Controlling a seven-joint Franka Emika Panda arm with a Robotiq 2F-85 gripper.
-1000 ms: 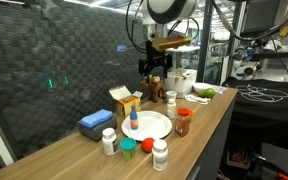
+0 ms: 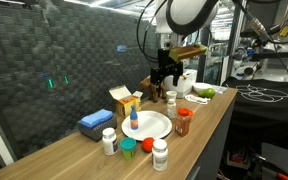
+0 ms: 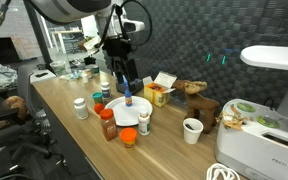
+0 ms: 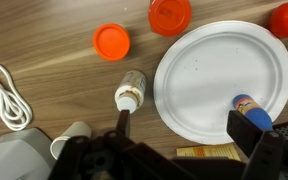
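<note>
My gripper is open above the counter, nothing between its fingers. Near the left fingertip in the wrist view is a small bottle (image 4: 131, 90) with a white cap; it stands upright in exterior view 2 (image 3: 144, 124). A white plate (image 4: 189, 75) lies right of it, bearing a blue-topped bottle (image 4: 252, 112) close to the right finger. Two orange-lidded jars (image 4: 112, 42) (image 4: 170, 15) stand near the plate. In exterior view 1 the gripper (image 2: 166, 80) hangs over the counter beyond the plate (image 2: 144, 125), clear of the objects.
A white mug (image 3: 192, 130), brown plush animal (image 3: 197, 105) and yellow box (image 3: 162, 90) stand around the plate. A white appliance (image 3: 264, 140) borders the counter. Jars and a red item (image 2: 148, 145) crowd the near end in exterior view 1. Bare wood (image 2: 69, 165) shows beyond them.
Over the last second my gripper has come lower and a little to the right in exterior view 1. The objects on the counter have stayed put.
</note>
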